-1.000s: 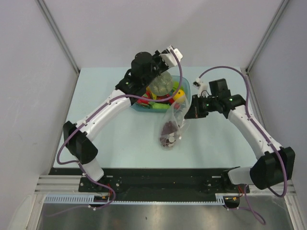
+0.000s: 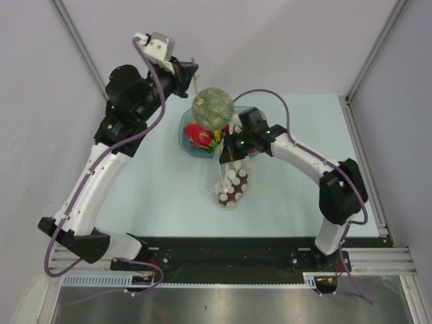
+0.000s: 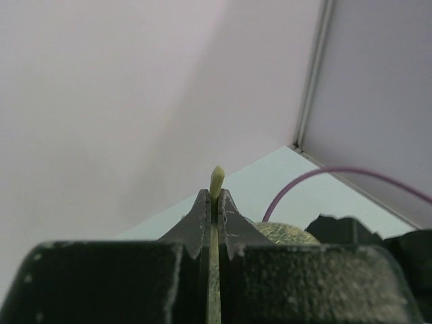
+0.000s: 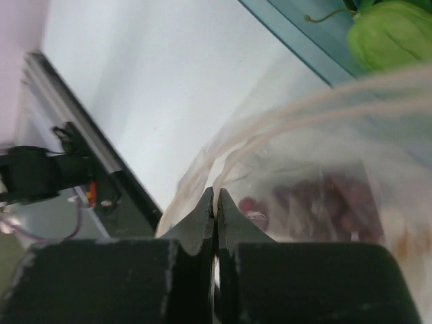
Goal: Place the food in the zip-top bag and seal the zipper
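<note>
A round green netted food item (image 2: 212, 108) hangs from my left gripper (image 2: 192, 71); in the left wrist view its pale stem (image 3: 217, 177) sits in the tips of that shut gripper. My right gripper (image 2: 228, 150) is shut on the clear zip bag (image 2: 233, 185), whose rim runs between the fingertips in the right wrist view (image 4: 215, 197). Inside the bag, on the table, are dark red round pieces (image 4: 317, 209).
A blue bin (image 2: 187, 145) holding red, yellow and green produce stands at the back centre, partly behind the raised item. The white table (image 2: 142, 196) is clear either side of the bag.
My left gripper has risen and moved left with the green item. My right gripper has moved left with the bag's rim, toward the middle.
</note>
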